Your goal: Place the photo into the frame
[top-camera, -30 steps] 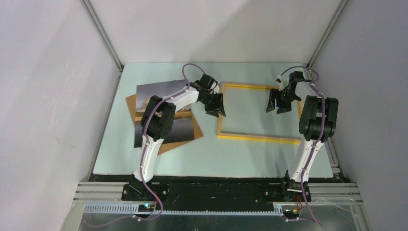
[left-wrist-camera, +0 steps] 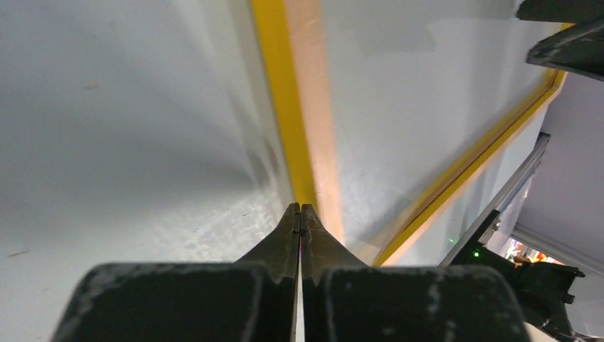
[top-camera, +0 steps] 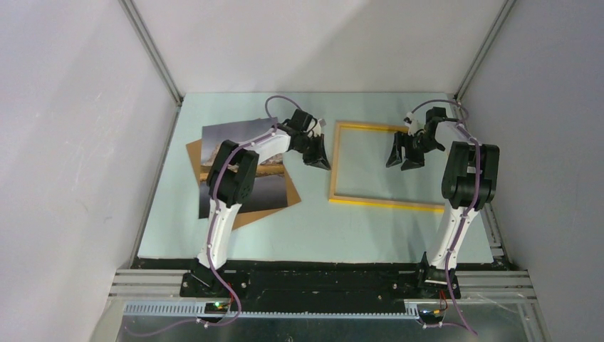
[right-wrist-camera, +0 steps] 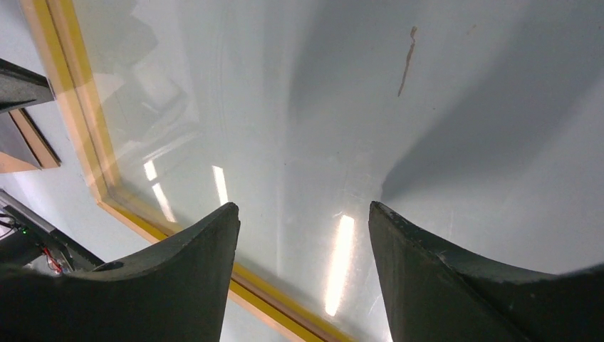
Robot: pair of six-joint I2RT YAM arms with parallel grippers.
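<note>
The wooden frame (top-camera: 332, 160), with yellow edging, lies flat on the right half of the table; a clear pane seems to cover its inside. My left gripper (top-camera: 330, 169) is shut with nothing between its fingers, its tips at the outside of the frame's left bar (left-wrist-camera: 292, 107). Whether they touch the bar, I cannot tell. Inside the frame outline, over the pane, my right gripper stands open and empty. The landscape photo (top-camera: 268, 194) rests at the left in the top view, partly hidden under my left arm.
Beneath the photo a brown board (top-camera: 293, 195) sticks out at an angle. Bare table (top-camera: 306, 231) lies in front of the frame and between it and the board. Side walls stand beyond the table's left and right edges.
The frame's left bar has shifted slightly to the right, and my left gripper now stands at its outer side. Its fingers snapped shut without catching the bar between them. The right gripper has moved a little to the left. The photo has not moved.
</note>
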